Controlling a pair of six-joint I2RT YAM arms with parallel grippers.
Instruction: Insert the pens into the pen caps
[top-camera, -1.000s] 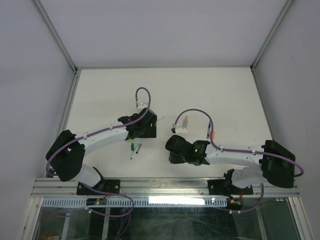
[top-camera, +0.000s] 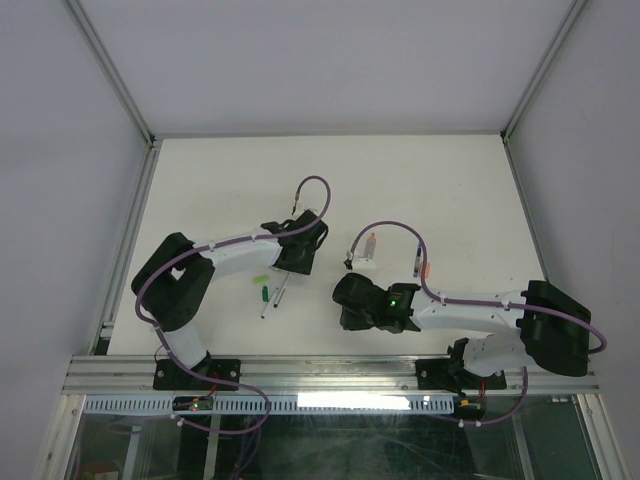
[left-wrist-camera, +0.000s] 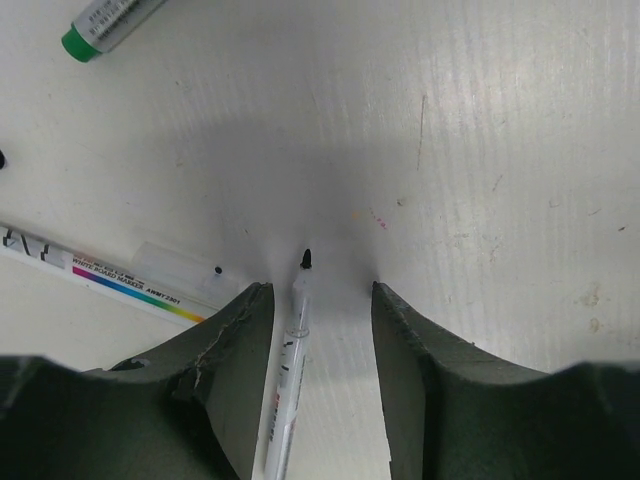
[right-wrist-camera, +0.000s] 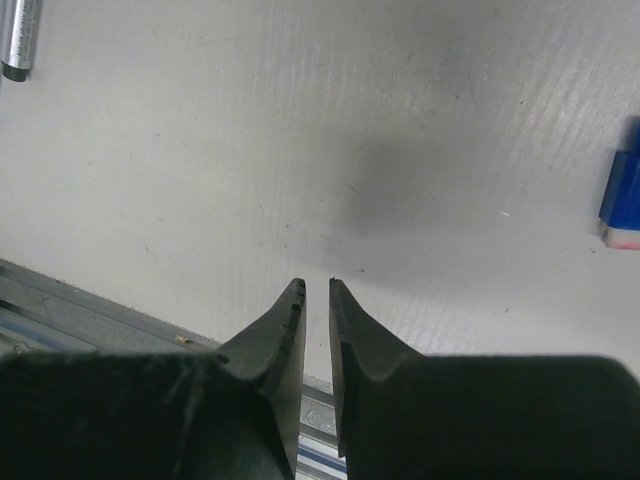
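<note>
In the left wrist view a slim white pen (left-wrist-camera: 289, 390) with a black tip lies between the fingers of my left gripper, which show a gap; whether they grip it is unclear. Beside it lie a rainbow-striped white pen (left-wrist-camera: 130, 285) and a clear cap (left-wrist-camera: 180, 270); a green-ended marker (left-wrist-camera: 105, 25) is higher up. In the right wrist view my right gripper hangs over bare table, its fingertips slightly apart, nothing between them. A silver, dark-ended piece (right-wrist-camera: 18, 40) is top left, a blue object (right-wrist-camera: 622, 192) at right.
In the top view, orange pieces (top-camera: 425, 270) and a dark pen (top-camera: 417, 260) lie on the table's right side. The back of the white table (top-camera: 330, 165) is clear. A metal rail (top-camera: 330, 367) runs along the front edge.
Over the last second my left arm has shifted right, its gripper turning slightly over the pens, and has nearly stopped. My right arm is almost unchanged.
</note>
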